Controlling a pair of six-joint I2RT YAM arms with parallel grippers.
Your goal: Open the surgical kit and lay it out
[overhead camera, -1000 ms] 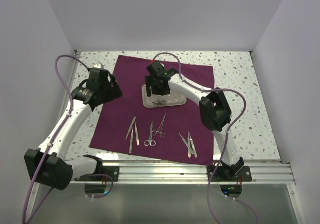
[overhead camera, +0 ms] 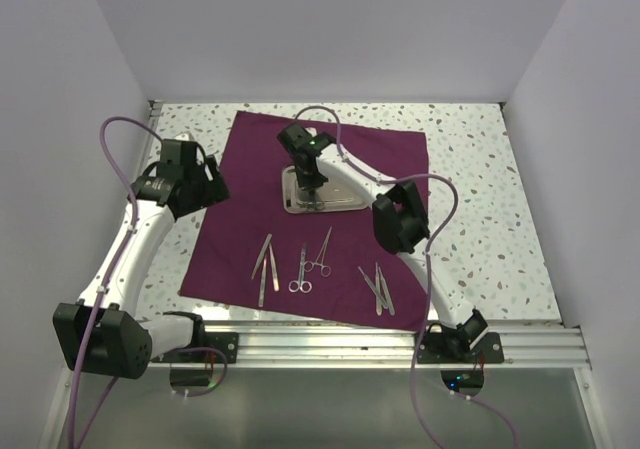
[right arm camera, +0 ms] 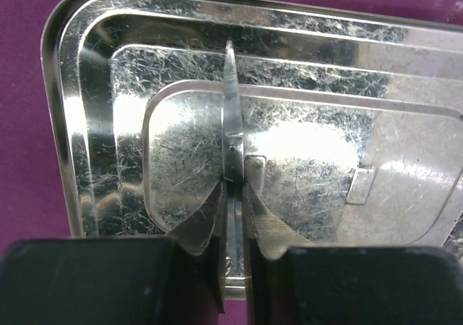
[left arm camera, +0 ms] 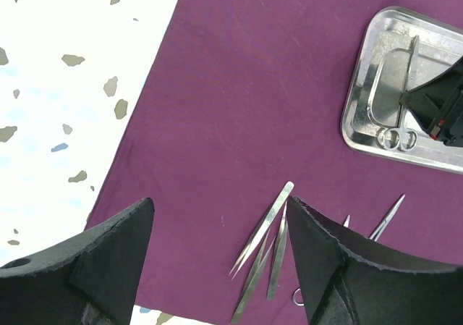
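Observation:
The silver tray (overhead camera: 352, 205) lies on the purple cloth below my right arm. Inside it are scissors (right arm camera: 231, 108), blades pointing away from me in the right wrist view; their finger loops (left arm camera: 398, 139) show in the left wrist view. My right gripper is down in the tray, with its fingers close together on either side of the scissors' shaft. Whether they grip it firmly is not clear. Off to the left, my left gripper hangs above the cloth, open, nothing between its fingers.
On the cloth's front half lie tweezers and thin handles (overhead camera: 263, 281), scissors (overhead camera: 301, 277), a clamp (overhead camera: 319, 263) and, farther right, several slim instruments (overhead camera: 379, 291). Bare purple cloth (overhead camera: 235, 229) spreads left of the tray. The speckled tabletop (overhead camera: 480, 199) at right is clear.
My right gripper has moved left and down into the tray, its fingers now around the scissors. The tray seems shifted slightly left. My left arm has moved a little left.

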